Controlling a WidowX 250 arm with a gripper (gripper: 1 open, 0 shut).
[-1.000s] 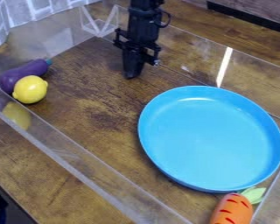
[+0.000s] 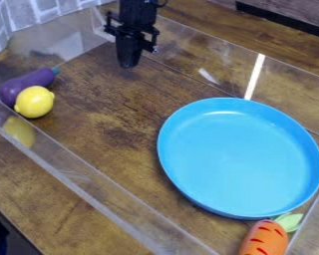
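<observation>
The black gripper (image 2: 128,56) is at the top centre of the view, over the back of the wooden tray floor, shut, with nothing visible between its fingers. A blue plate (image 2: 239,154) fills the right middle. At the left lie a purple eggplant (image 2: 27,86) and a yellow lemon (image 2: 35,102). An orange toy carrot (image 2: 265,239) with a pale green top lies at the lower right.
Clear plastic walls (image 2: 103,194) run round the work area, crossing the lower left and lower right. The wooden floor between the lemon, the plate and the gripper is bare.
The gripper has moved up in the view, toward the back, away from the middle of the floor. The plate, eggplant, lemon and carrot have not moved.
</observation>
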